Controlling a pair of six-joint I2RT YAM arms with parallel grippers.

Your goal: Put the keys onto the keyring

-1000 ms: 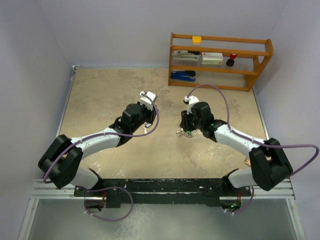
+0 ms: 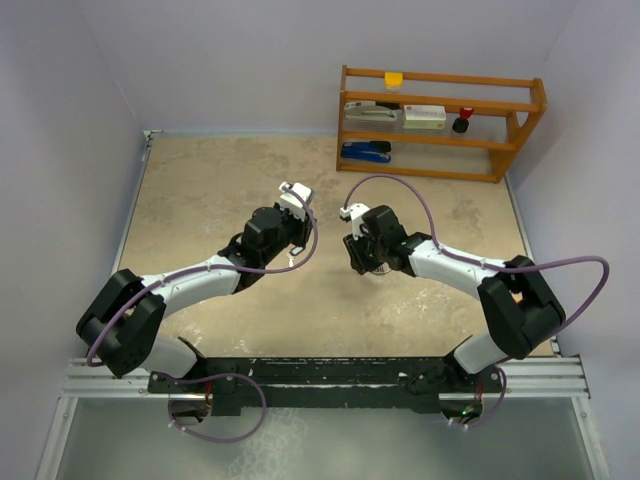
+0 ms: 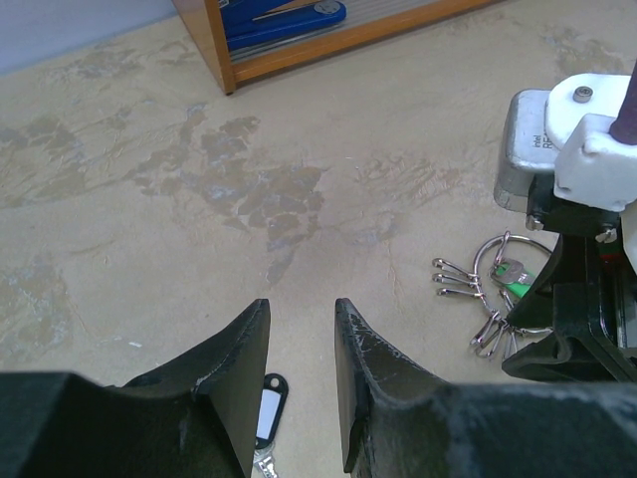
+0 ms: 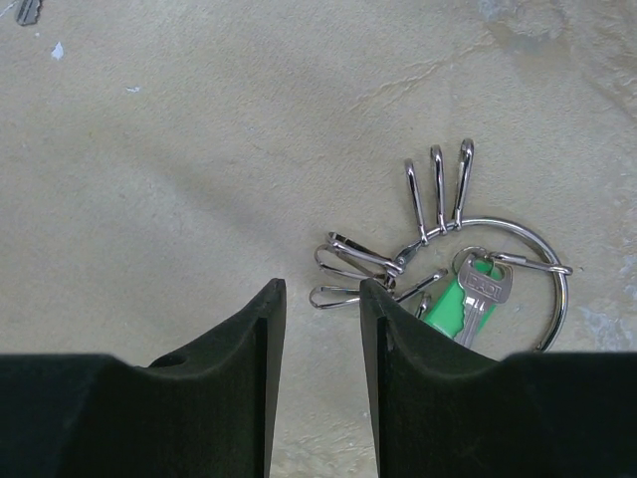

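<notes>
On the table lies a silver keyring (image 4: 537, 245) with several wire clips (image 4: 418, 199) fanned out from it. A silver key (image 4: 482, 295) with a green tag is attached at its right side. My right gripper is open over the left clips, with nothing held. A separate key with a black fob (image 3: 271, 410) lies left of the ring; its lower part is cut off in the left wrist view, while its silver blade tip (image 4: 28, 12) enters the right wrist view's top-left corner. Above that fob, my left gripper stands part open and empty.
A wooden shelf (image 2: 440, 140) with a blue stapler (image 2: 367, 151), a white box (image 2: 424, 117) and a yellow block (image 2: 393, 79) stands at the back right. The two grippers are close together. The table's left and front areas are clear.
My right arm has moved left and slightly toward the front, now covering much of the keyring in the top view. The left arm looks still.
</notes>
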